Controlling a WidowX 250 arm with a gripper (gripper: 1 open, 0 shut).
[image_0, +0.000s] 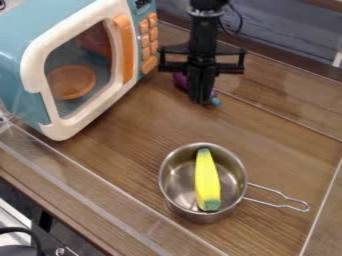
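The black gripper (201, 88) is low over the back of the wooden table, beside the toy microwave, its fingertips at a purple object (182, 82) with a teal part that lies mostly behind it. The frame is too small to show whether anything is between the fingers. At the front, a steel pot (175, 182) holds a yellow, corn-like toy (207, 180) with green ends.
A blue and white toy microwave (54, 121) with an orange plate (72, 82) inside stands at the left, its opening facing forward. The middle and right of the table are clear. A brown wooden edge runs along the back.
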